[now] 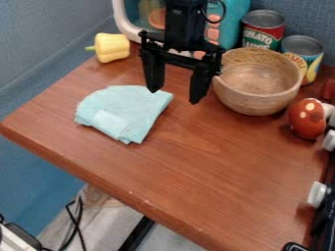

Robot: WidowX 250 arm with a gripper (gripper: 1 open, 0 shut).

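A black gripper (pixel 175 86) hangs open above the table, its two fingers apart with nothing between them. It is over the area between a folded light blue cloth (pixel 120 111), lying on the wooden table to the left and below, and a wooden bowl (pixel 253 90) to the right.
Behind are a yellow object (pixel 110 45), a teal and white toy appliance, a tomato can (pixel 262 34) and a second can (pixel 305 54). A red spotted object (pixel 305 119) and dark items line the right edge. The front of the table (pixel 183 186) is clear.
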